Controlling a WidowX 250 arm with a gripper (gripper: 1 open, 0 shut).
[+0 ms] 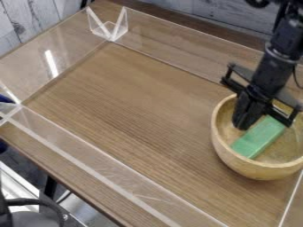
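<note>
A tan round bowl [236, 160] sits at the right of the wooden table, holding a green rectangular block [258, 140]. The black gripper [251, 119] reaches down from the upper right to the back of the bowl, its tips low near the upper end of the block. Whether anything is between its fingers is hard to see.
Most of the wooden tabletop [119, 97] to the left is clear. A small clear plastic piece [109, 25] stands at the back left. A grey wall lies behind, and dark equipment [21, 211] is at the lower left corner.
</note>
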